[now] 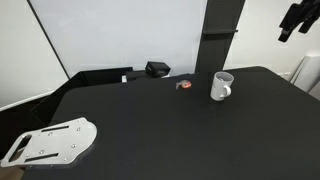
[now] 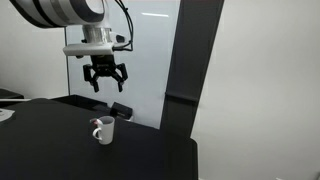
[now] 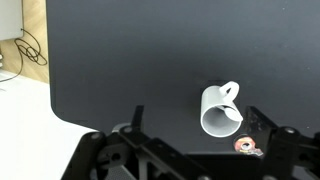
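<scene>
A white mug (image 1: 221, 86) stands upright on the black table (image 1: 150, 130), toward its back right. Seen from above in the wrist view, the mug (image 3: 219, 110) has something white inside it. Close by lies a small orange and grey object (image 1: 184, 85); in the wrist view this object (image 3: 247, 146) shows a round orange-red part. High above the table hangs my gripper (image 2: 109, 84), its fingers spread wide with nothing between them. In the wrist view the gripper's fingers (image 3: 137, 116) frame the mug from the near side, well apart from it.
A grey metal plate with slots (image 1: 48, 143) sits at the table's left front edge. Behind the table is a small black box (image 1: 157, 69). The middle and front of the tabletop are bare.
</scene>
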